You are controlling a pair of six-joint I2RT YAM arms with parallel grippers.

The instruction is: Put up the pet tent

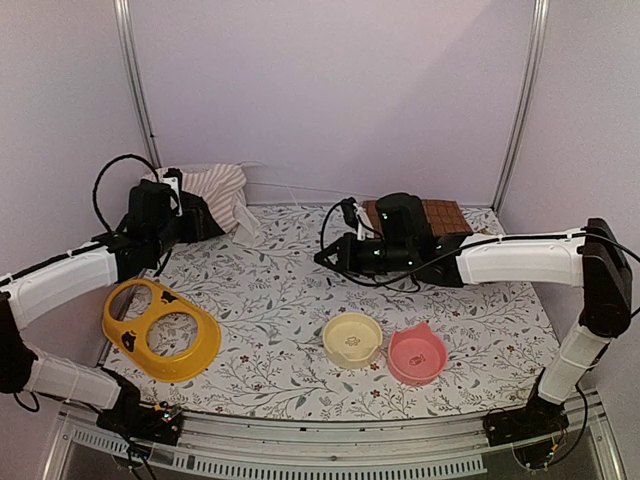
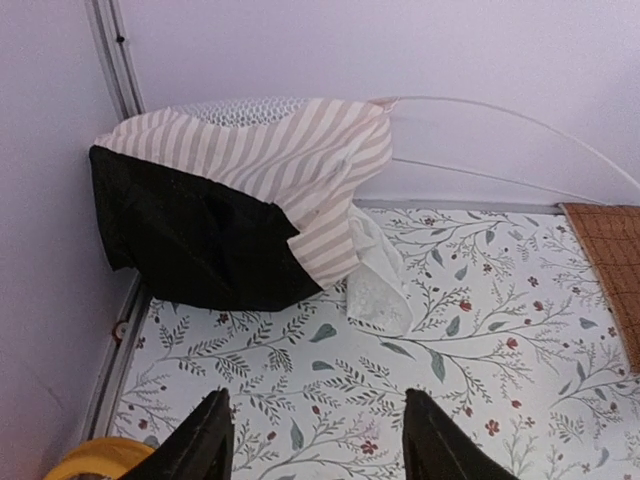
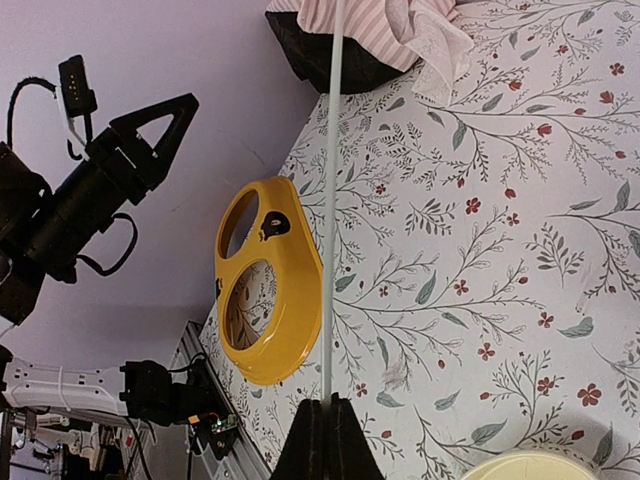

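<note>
The pet tent's striped fabric (image 2: 310,180) with black panel (image 2: 200,240) lies heaped at the back left, a white cloth flap (image 2: 375,280) beside it and thin pale rods along the back wall. My left gripper is raised at the left, facing this heap, open with nothing between its fingers. My right gripper is in the middle above the table, shut on a thin pale rod (image 3: 331,200) that runs up from its fingertips.
A yellow bowl holder (image 1: 185,355) lies front left. Cream (image 1: 352,350) and pink (image 1: 418,370) bowls stand front middle. A brown mat (image 1: 440,215) is back right. The central table is mostly clear.
</note>
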